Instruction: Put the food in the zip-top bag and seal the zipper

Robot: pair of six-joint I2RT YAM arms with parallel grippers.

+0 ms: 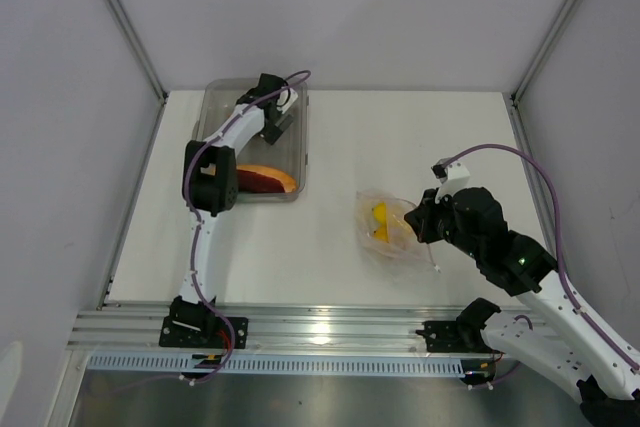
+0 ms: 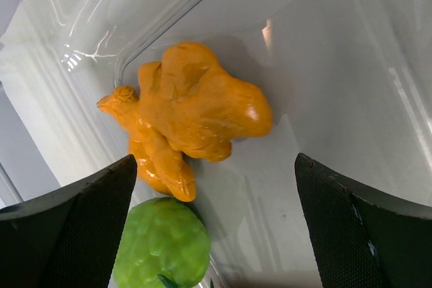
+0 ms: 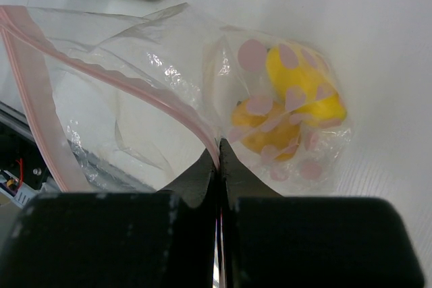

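My left gripper [image 1: 276, 117] is over the grey food container [image 1: 299, 161], open. Below its fingers in the left wrist view lie orange lumpy food pieces [image 2: 196, 99] and a green round item [image 2: 162, 241]. A long bun-like food [image 1: 262, 178] sits in the container's front part. My right gripper [image 1: 428, 219] is shut on the rim of the clear zip bag [image 3: 121, 82], whose pinkish zipper runs into the fingertips. The bag holds a yellow item [image 3: 297, 75] and an orange-yellow item [image 3: 260, 133].
The white table [image 1: 410, 127] is clear behind the bag and between container and bag's back. Walls surround the table, with a metal rail [image 1: 320, 317] along the front edge.
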